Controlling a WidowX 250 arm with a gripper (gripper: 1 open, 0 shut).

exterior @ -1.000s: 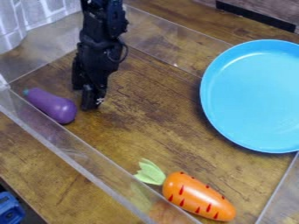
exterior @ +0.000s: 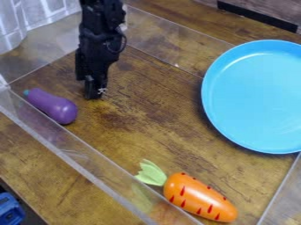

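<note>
My black gripper [exterior: 91,79] hangs low over the wooden table in the upper left, a little above and right of a purple toy eggplant [exterior: 53,106]. Whether its fingers are open or shut is too dark to tell. A blue plate [exterior: 253,97] lies on the right. An orange toy carrot [exterior: 198,197] with a green top lies at the lower middle, apart from the gripper.
Clear plastic walls [exterior: 94,171] border the work area at the left and front. The middle of the table [exterior: 147,123] is bare. A blue object [exterior: 7,211] lies outside at the lower left.
The gripper has moved slightly up in view, away from the eggplant. The eggplant, carrot and plate have not visibly moved.
</note>
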